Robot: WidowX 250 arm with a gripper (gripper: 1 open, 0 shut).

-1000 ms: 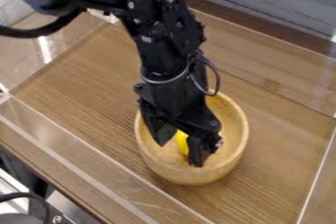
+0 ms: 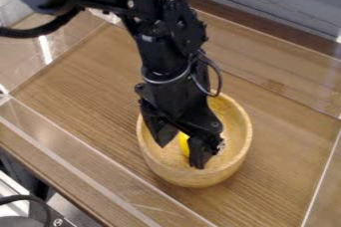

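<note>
A tan bowl [image 2: 200, 174] stands on the wooden table, with a yellow object [image 2: 184, 144] inside it. My black gripper [image 2: 178, 143] hangs down into the bowl, its two fingers open on either side of the yellow object. The arm covers the back left of the bowl and part of the yellow object, so whether the fingers touch it I cannot tell.
The wooden table [image 2: 78, 102] is bare to the left and right of the bowl. A white wall [image 2: 273, 12] runs along the back. At the lower left the table ends, with a dark cable beyond its edge.
</note>
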